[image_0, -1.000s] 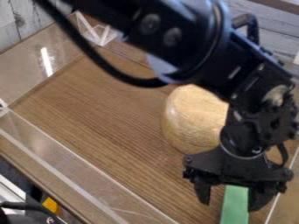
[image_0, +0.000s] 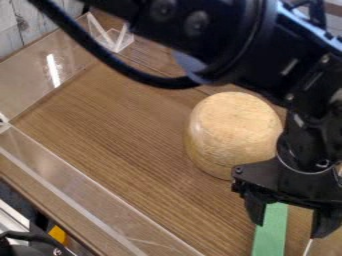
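The black gripper (image_0: 290, 208) points down at the lower right, its fingers open over a green strip-like object (image_0: 269, 238) on the wooden surface, whose upper end is hidden by the gripper. Behind the gripper, a round tan, bread-like object (image_0: 227, 130) rests on the wood, partly covered by the arm. Whether the fingers touch the green object cannot be told.
The wooden surface (image_0: 107, 130) is clear at left and middle, bordered by transparent walls (image_0: 54, 65). A blue object behind the arm at the top is mostly hidden. Dark equipment and cables lie outside at the lower left.
The gripper has shifted slightly right over the last second, with small up and down movement. The green object and round object appear to stay in place.
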